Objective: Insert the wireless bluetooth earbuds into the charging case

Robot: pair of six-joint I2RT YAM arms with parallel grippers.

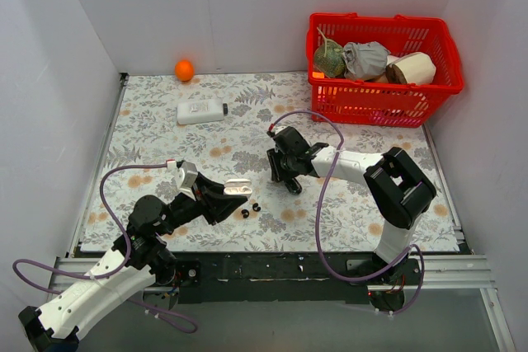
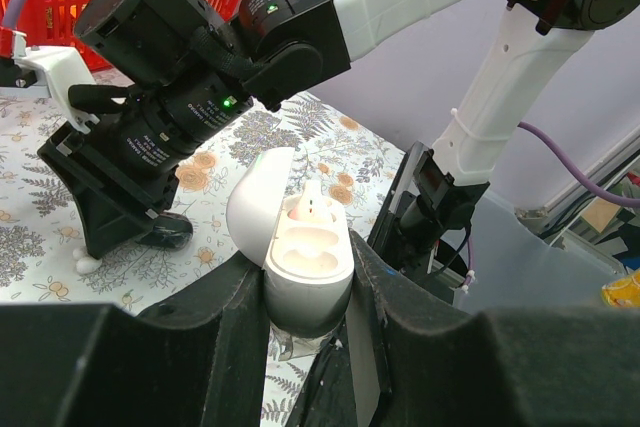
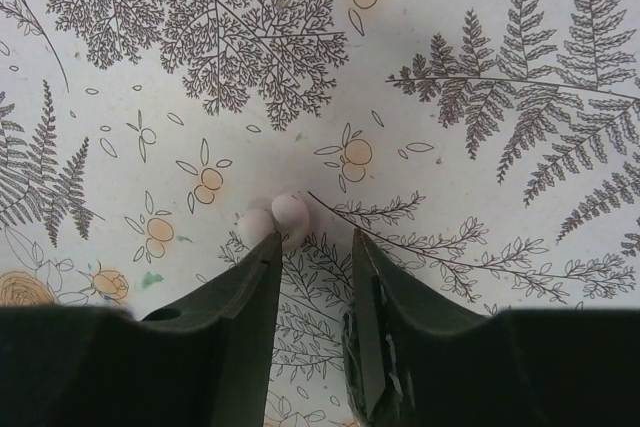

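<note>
The white charging case [image 2: 310, 259] is gripped in my left gripper, with its lid [image 2: 259, 203] raised and its hollows exposed. In the top view the case [image 1: 238, 188] hangs at the left arm's tip. My right gripper is part open and points down at the table, with nothing clearly held between its fingers. By its left fingertip in the right wrist view lie a white earbud [image 3: 291, 210] and a second white rounded piece [image 3: 257, 227]. The right gripper [image 1: 275, 166] hides these from the top view.
A dark glossy object [image 1: 293, 185] lies close beside the right gripper. Two small black pieces [image 1: 256, 207] rest near the case. A white bottle [image 1: 202, 112], an orange [image 1: 184, 70] and a red basket [image 1: 379, 105] stand farther back. The table's left middle is clear.
</note>
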